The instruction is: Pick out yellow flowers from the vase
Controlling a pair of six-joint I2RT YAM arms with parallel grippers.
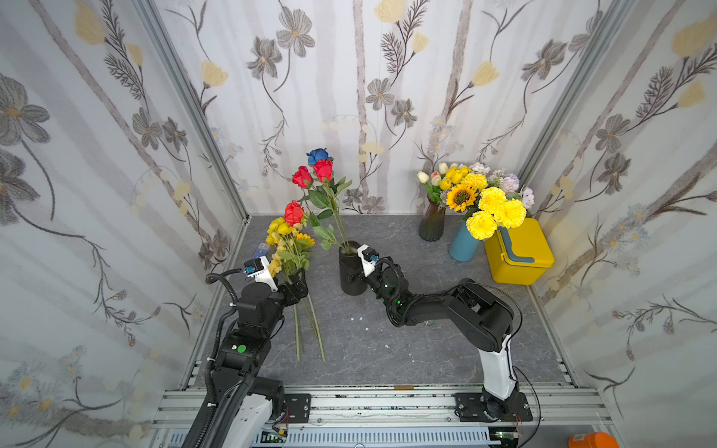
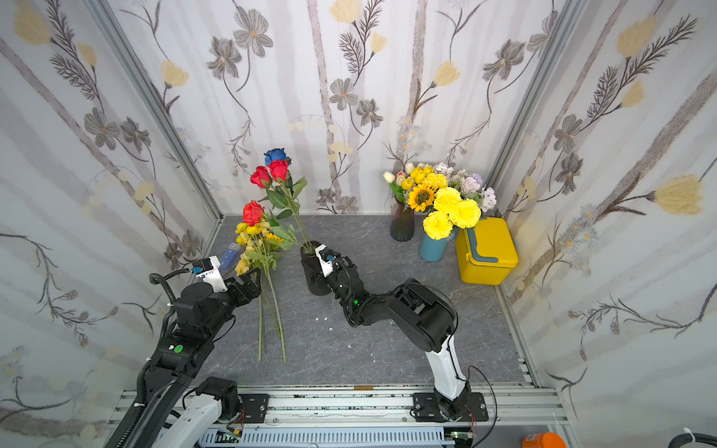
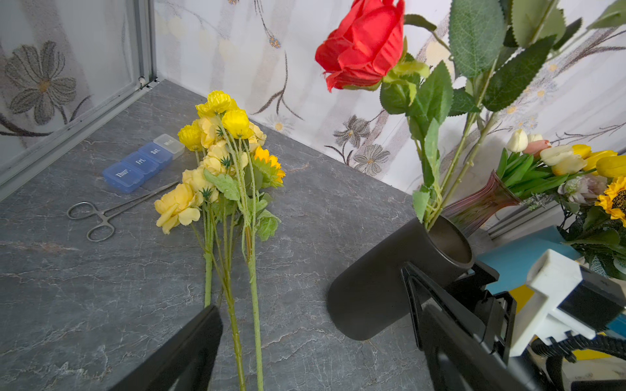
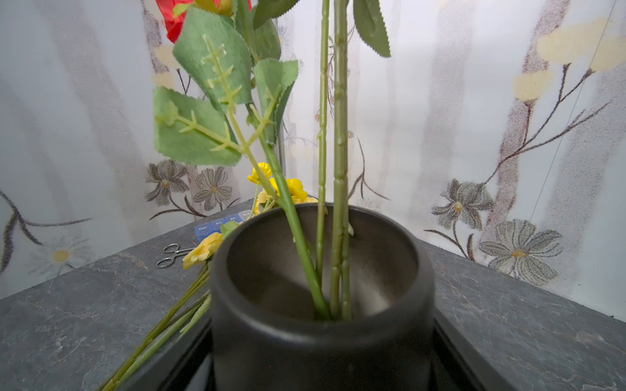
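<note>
The black vase (image 3: 384,286) stands on the grey table with red roses (image 1: 322,170) and a blue rose (image 1: 318,156) in it. My right gripper (image 1: 360,273) is shut around the vase's body, its fingers on both sides below the rim. In the right wrist view, only green stems (image 4: 339,163) rise from the opening. Several yellow flowers (image 3: 215,156) lie together on the table to the vase's left, stems pointing toward the front. Above those stems my left gripper is open, with wide-set fingers and nothing gripped between them.
Scissors (image 3: 104,218) and a blue pill box (image 3: 138,166) lie left of the loose flowers. At the back right are a dark glass vase (image 1: 431,224), a blue vase (image 1: 463,245) of yellow blooms and a yellow box (image 1: 522,257). The front middle of the table is clear.
</note>
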